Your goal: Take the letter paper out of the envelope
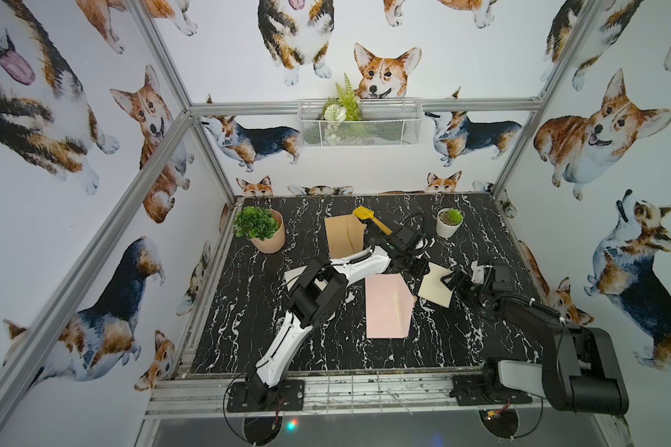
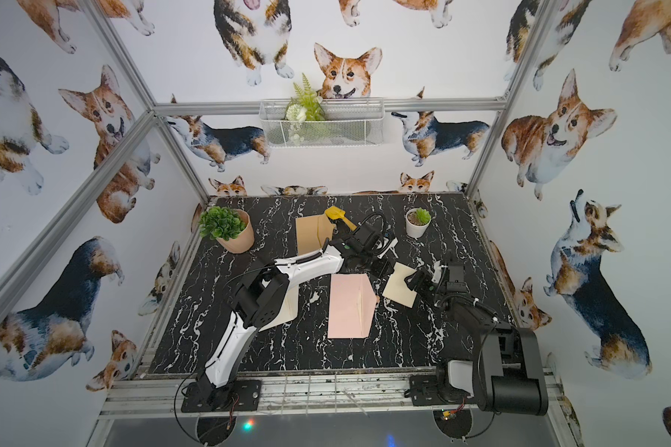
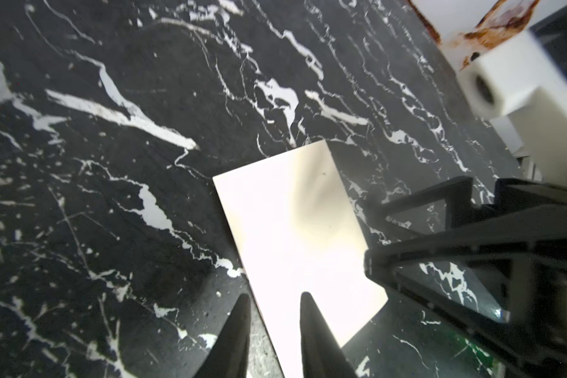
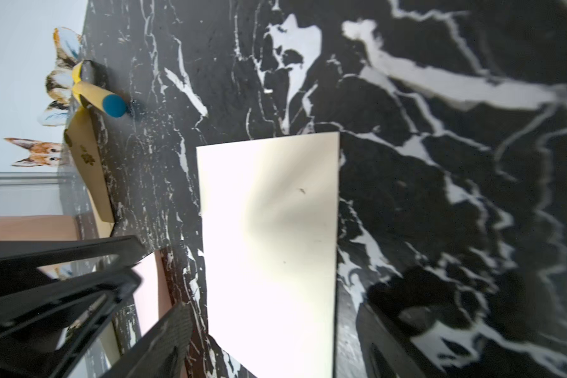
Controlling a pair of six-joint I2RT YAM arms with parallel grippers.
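Note:
A flat cream rectangle (image 1: pixel 435 286) lies on the dark tabletop, right of the pink envelope (image 1: pixel 386 307) with its flap side to the right. Whether the cream piece is an envelope or letter paper cannot be told. At its upper left corner hovers my left gripper (image 1: pixel 425 268), its fingers (image 3: pixel 233 337) part open with no object between them. From the right, my right gripper reaches over the cream piece (image 4: pixel 271 245), fingers wide apart and nothing gripped. In the left wrist view the right gripper's dark fingertip (image 3: pixel 378 264) appears by the piece's right edge.
A brown envelope (image 1: pixel 343 232) and a yellow shovel (image 1: pixel 372 219) lie at the back. Potted plants (image 1: pixel 264 229) (image 1: pixel 448 223) stand at the back corners. A white sheet (image 2: pixel 283 309) is partly covered by the left arm. The front of the table is bare.

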